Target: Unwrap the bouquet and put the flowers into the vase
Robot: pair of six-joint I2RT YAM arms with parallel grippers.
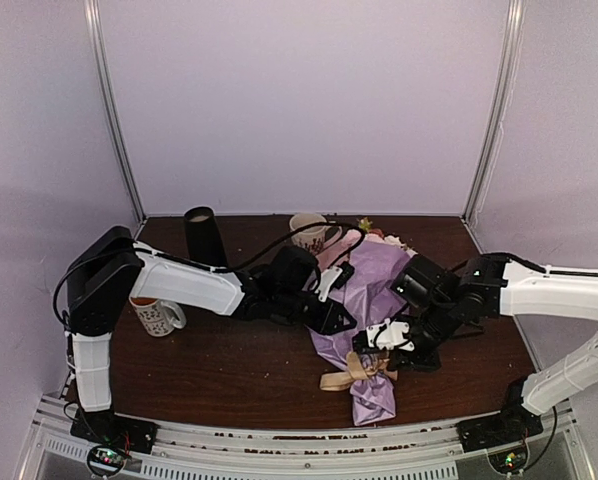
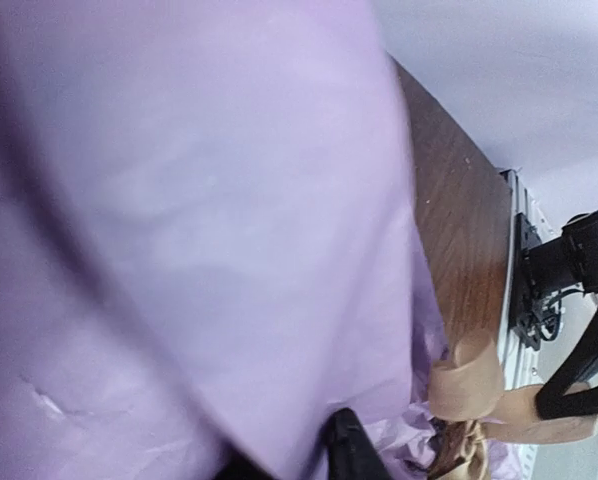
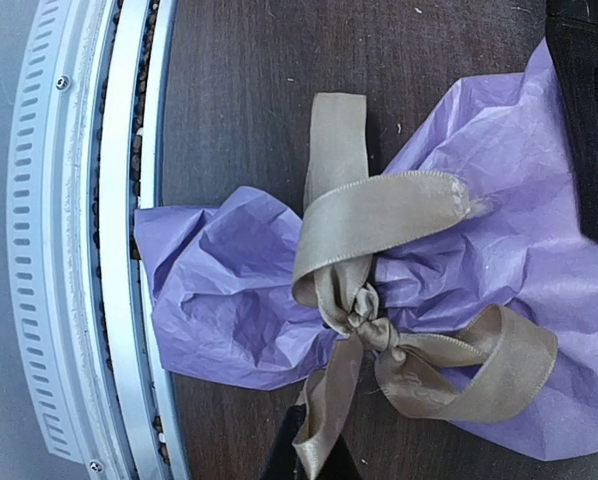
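Note:
The bouquet lies on the table in purple wrapping paper [image 1: 374, 290], its flowers [image 1: 364, 225] showing at the far end. Around its narrow lower end a tan ribbon [image 3: 364, 325] is knotted. My left gripper is against the wrapping; its fingers stand apart with purple paper in front of them, and whether any paper lies between them is unclear. Beside the knot, my right gripper is shut on a loose tail of the ribbon. A tall black vase [image 1: 205, 238] stands upright at the back left, apart from the bouquet.
A patterned mug [image 1: 308, 231] stands behind the left arm, close to the bouquet's left side. Another mug [image 1: 157, 316] sits at the table's left, partly behind that arm. The front left of the table [image 1: 229, 375] is bare.

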